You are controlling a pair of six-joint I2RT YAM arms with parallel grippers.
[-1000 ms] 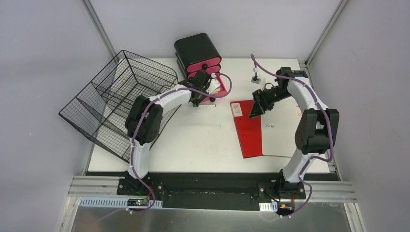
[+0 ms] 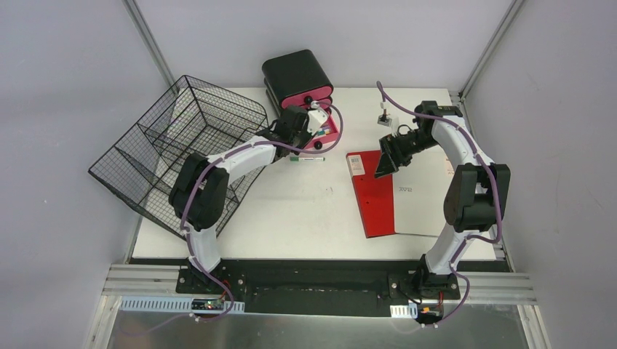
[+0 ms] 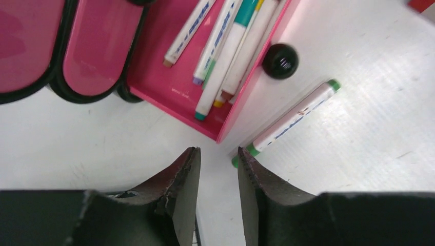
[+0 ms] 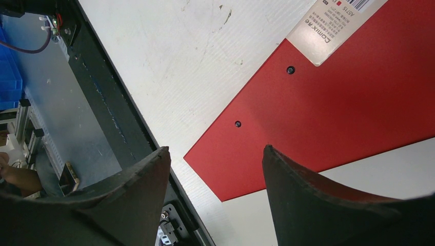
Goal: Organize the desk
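A black organizer (image 2: 295, 69) with pink drawers stands at the back centre; its lower drawer (image 3: 166, 87) is out and holds several markers. A green-capped marker (image 3: 292, 118) lies in front of it on the desk. My left gripper is over this spot, open with nothing between its fingers, the marker's end just beyond the right finger. My right gripper is open and empty above a red folder (image 4: 338, 102), which lies beside a white folder (image 2: 422, 196) on the right.
A black wire rack (image 2: 156, 145) fills the left of the desk. The front centre of the white desk (image 2: 305, 218) is clear.
The left arm has drawn slightly back and to the left, its gripper still near the drawer. The right arm has not visibly moved.
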